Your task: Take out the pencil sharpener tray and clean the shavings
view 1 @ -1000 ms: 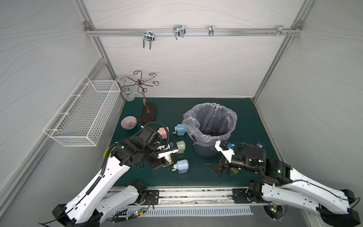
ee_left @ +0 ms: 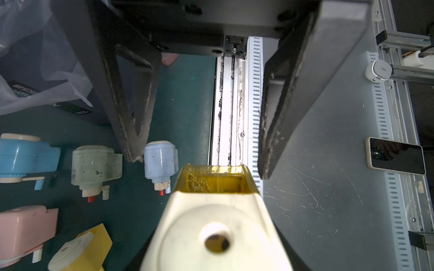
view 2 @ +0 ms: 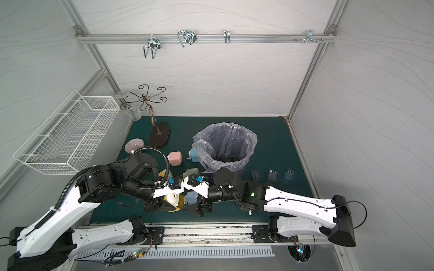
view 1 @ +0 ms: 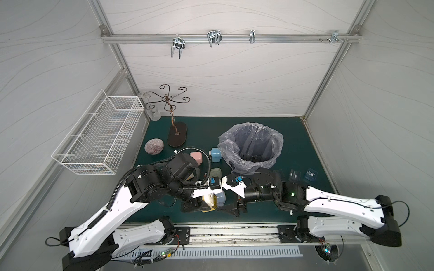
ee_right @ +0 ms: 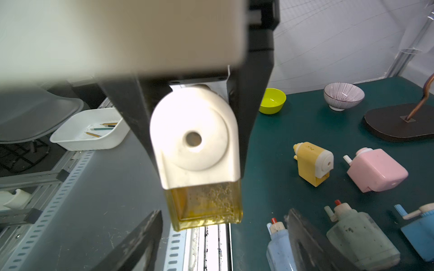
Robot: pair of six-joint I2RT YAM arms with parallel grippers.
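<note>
A yellow pencil sharpener with a white face is held by my left gripper, which is shut on it, in the middle near the front of the table. Its translucent yellow tray has shavings visible on its walls. My right gripper faces it closely, open, its fingers on either side of the tray's end with a gap showing. Other sharpeners stand on the green mat: light blue, grey-green, blue, pink, yellow.
A bag-lined bin stands behind the grippers. A bowl and a metal stand are at the back left; a wire basket hangs on the left wall. Clear trays lie at the right.
My right gripper has moved left to meet the held sharpener. My left gripper has moved a little right with the sharpener in it.
</note>
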